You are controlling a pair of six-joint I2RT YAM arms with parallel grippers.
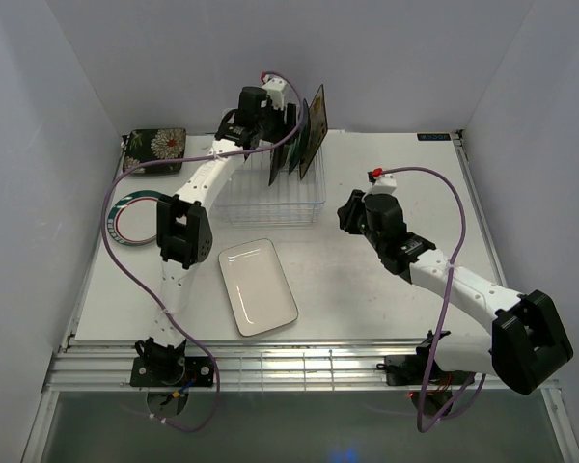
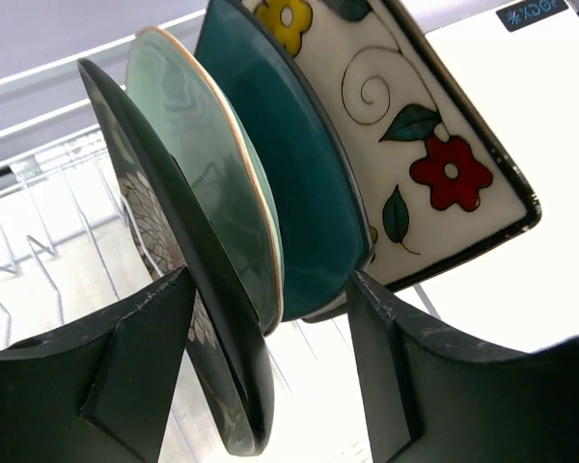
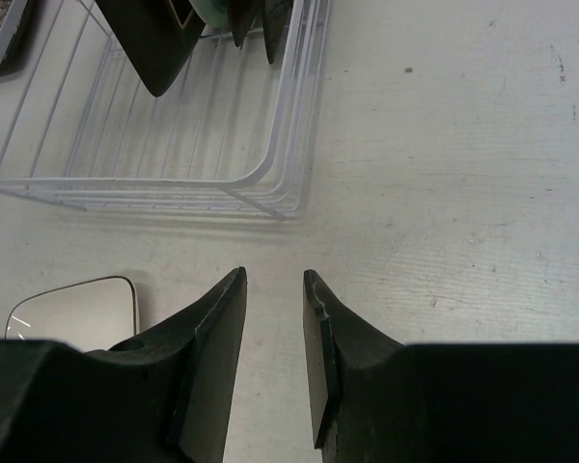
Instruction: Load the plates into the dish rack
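Observation:
Several plates stand on edge in the white dish rack (image 1: pixel 270 205): a dark one (image 2: pixel 227 328), a pale green one (image 2: pixel 203 154), a teal one (image 2: pixel 299 174) and a flowered square one (image 2: pixel 405 174). My left gripper is part open at the rack, its fingers either side of the dark plate's edge and the plates beside it; whether it touches them I cannot tell. My right gripper stands open over the table right of the rack, with nothing between its fingers.
A pale rectangular plate (image 1: pixel 258 286) lies in front of the rack. At left lie a dark flowered plate (image 1: pixel 152 152) and a rimmed round plate (image 1: pixel 135 222), partly hidden by my left arm. The table (image 1: pixel 415 164) is clear at right.

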